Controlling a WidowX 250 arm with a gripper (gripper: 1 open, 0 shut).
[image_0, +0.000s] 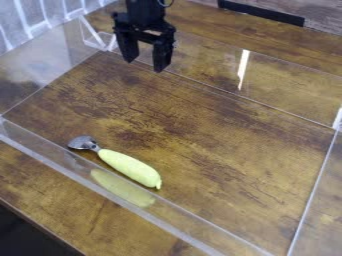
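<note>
My black gripper (144, 55) hangs open at the top centre of the camera view, over the far part of the clear-walled wooden area, with nothing seen between its fingers. A pale yellow-green elongated object (130, 168), like a corn cob or a handle, lies at the lower left, well away from the gripper. A small metal piece (82, 143) lies at its upper-left end; whether the two are one utensil I cannot tell.
Transparent walls (241, 67) bound the wooden floor (201, 130) on several sides. A white railing stands at the top left and a dark bar at the top right. The middle and right of the floor are clear.
</note>
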